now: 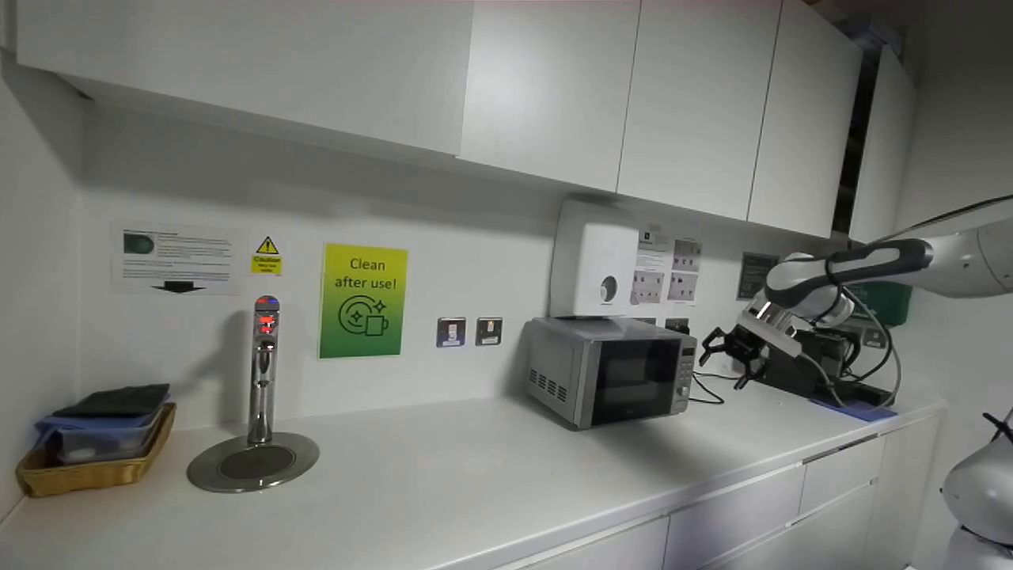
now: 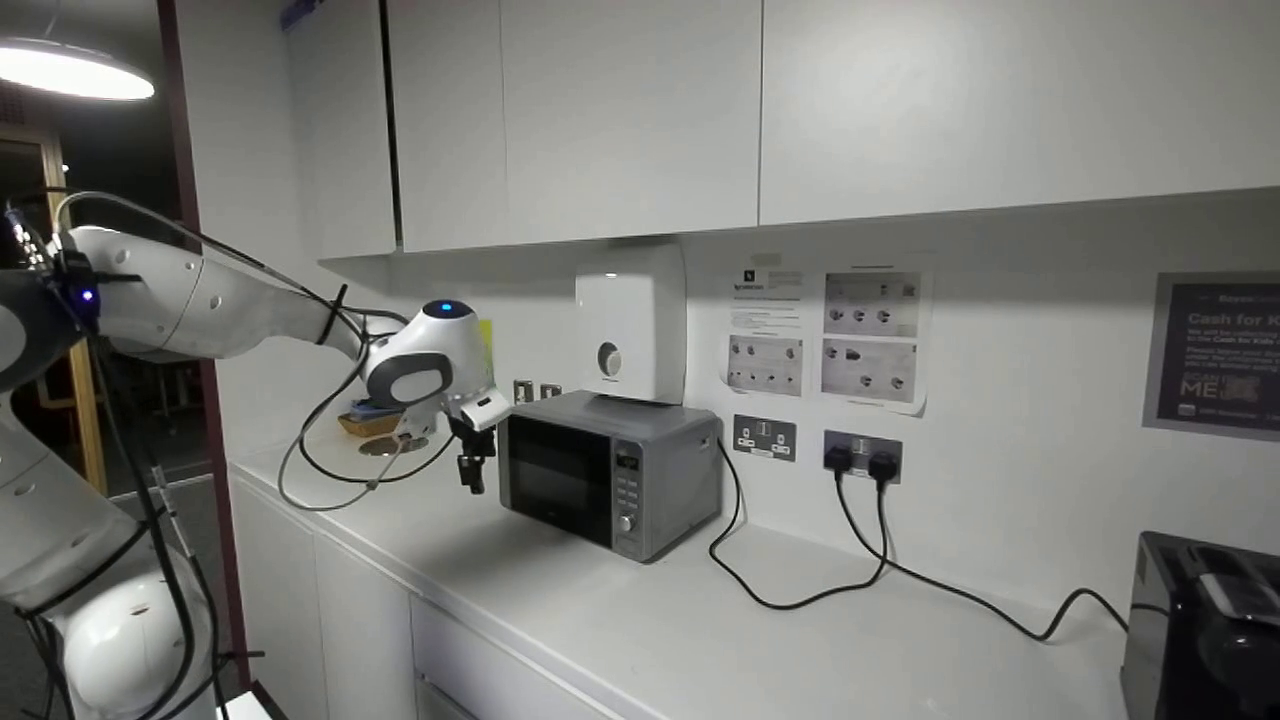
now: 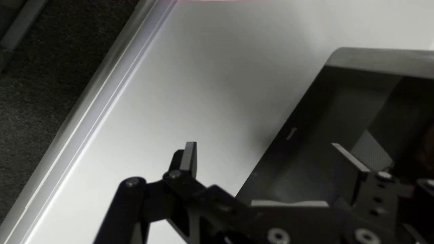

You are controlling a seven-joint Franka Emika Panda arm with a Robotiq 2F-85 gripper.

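Observation:
My gripper point(image 1: 723, 365) stands open in the air in front of the grey microwave point(image 1: 562, 374), with nothing between its fingers. In exterior view 2 the gripper point(image 2: 473, 486) shows before the left part of the microwave point(image 2: 687, 480), whose dark door looks closed. The wrist view has the gripper with its two fingers spread wide; the left finger point(image 3: 188, 158) is over the white counter point(image 3: 211, 93), and the right one overlaps the dark microwave door point(image 3: 325, 109). I cannot tell how far the fingertips are from the door.
A chrome tap point(image 1: 263, 380) and a basket point(image 1: 95, 473) stand at the left. A black machine point(image 2: 1212, 648) sits at the right in exterior view 2, with power cables point(image 2: 792, 600) behind the microwave. Cupboards point(image 1: 698, 104) hang overhead; the counter left of the microwave is otherwise clear.

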